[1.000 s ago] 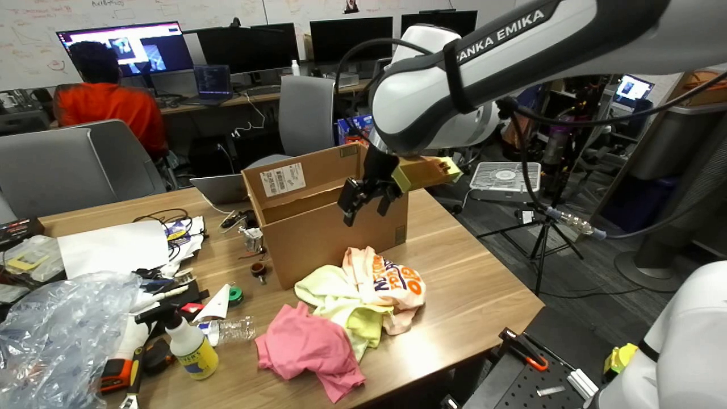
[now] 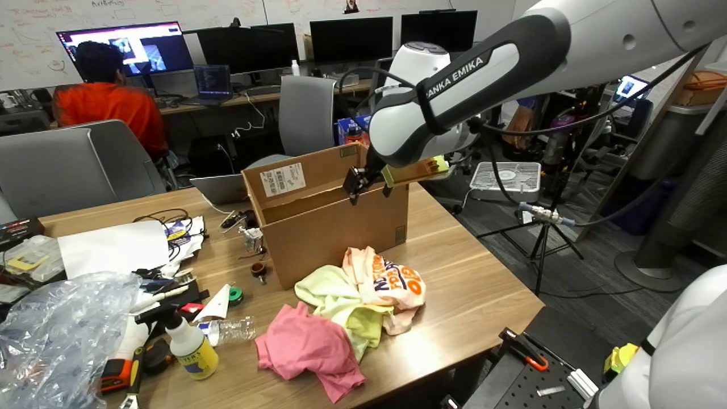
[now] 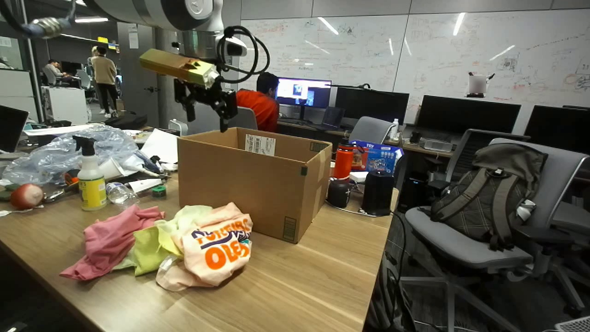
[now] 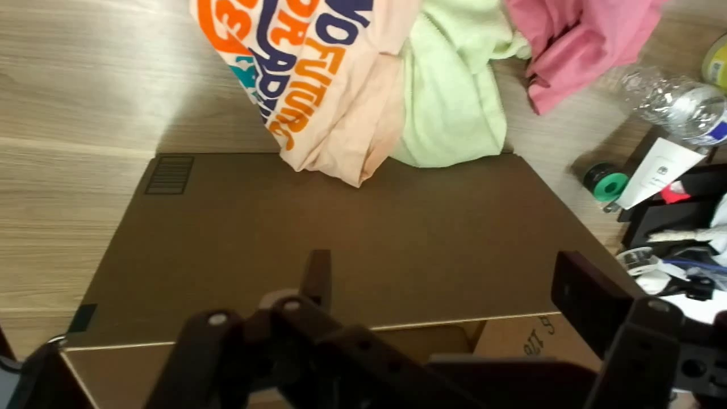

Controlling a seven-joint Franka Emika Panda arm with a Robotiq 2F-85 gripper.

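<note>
My gripper is open and empty, pointing down above the cardboard box. In the wrist view its fingers stand wide apart over the box's near wall and rim. The box is open at the top; only a strip of its inside shows. Against its near side, on the table, lies a heap of cloths: a peach cloth with printed lettering, a pale green-yellow cloth and a pink cloth. The peach one overlaps the green one, and the pink one lies nearest the table's front edge.
A spray bottle, a clear plastic bottle and a green-ended spool stand or lie left of the cloths. Clutter and plastic wrap cover the table's left side. The table's right front part is bare.
In exterior view 1 my gripper has moved back, from in front of the box's near wall to over its rim. The cloths and box have not moved.
</note>
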